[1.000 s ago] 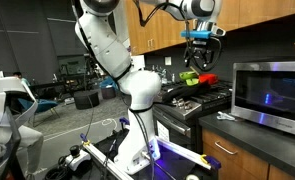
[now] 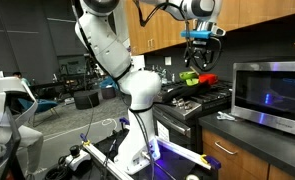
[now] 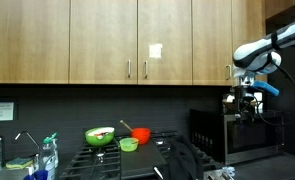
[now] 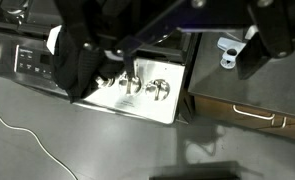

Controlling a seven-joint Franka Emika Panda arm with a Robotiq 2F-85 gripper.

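Note:
High above the counter's edge, my gripper [image 2: 199, 62] points downward. Its dark fingers stand wide apart in the wrist view, one finger [image 4: 125, 46] at left and the other finger [image 4: 251, 60] at right, with nothing held between them. Beneath it is the stove's front panel [image 4: 147, 90] with silver knobs. A black cloth [image 4: 77, 62] drapes over the panel; in exterior view 2 the cloth [image 3: 184, 160] hangs beside the stove top. A small whitish object [image 4: 229, 48] lies on the dark counter, partly covered by the right finger.
On the stove are a red pot [image 3: 140, 134], a green-rimmed pot [image 3: 99, 136] and a smaller green pot [image 3: 129, 144]. A microwave [image 2: 271, 96] occupies the counter at right. Wooden cabinets [image 3: 167, 45] hang above. Bottles [image 3: 49, 156] stand near the sink.

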